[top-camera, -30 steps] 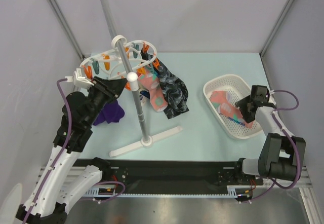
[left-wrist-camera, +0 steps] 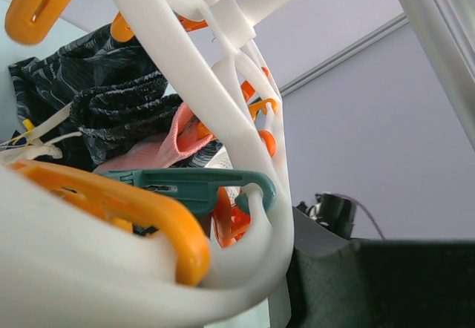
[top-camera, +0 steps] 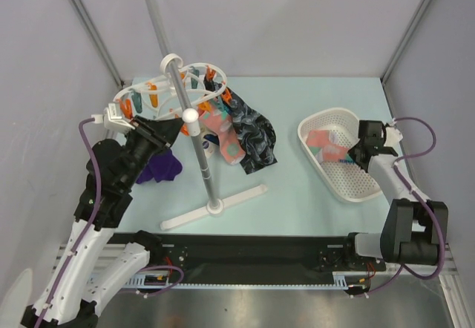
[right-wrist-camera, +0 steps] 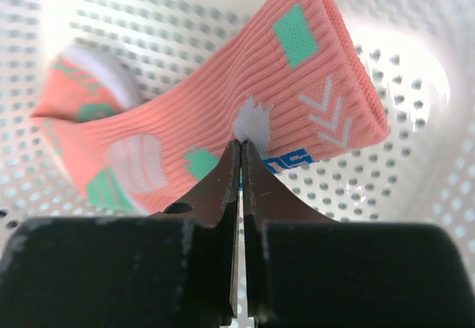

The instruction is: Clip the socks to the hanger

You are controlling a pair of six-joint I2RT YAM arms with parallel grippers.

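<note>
A white ring hanger [top-camera: 154, 88] with orange and green clips hangs on a stand, socks hanging beneath it. My left gripper [top-camera: 167, 126] is at the hanger's front rim; in the left wrist view the rim and clips fill the foreground, its fingertips hard to see. A pink sock [top-camera: 323, 144] with green patches lies in a white basket [top-camera: 310, 161] at right. My right gripper is shut over that sock, its tips at the fabric near a blue stripe; whether any cloth is pinched is unclear.
A black patterned garment [top-camera: 256, 139], another pink sock [top-camera: 226, 142] and purple cloth [top-camera: 163, 166] are at the hanger. The stand's foot [top-camera: 245, 197] crosses the table front. The table between stand and basket is clear.
The right gripper has moved a little up in the top view, and the basket sock's right part has shifted with it. The left gripper is nearly still.
</note>
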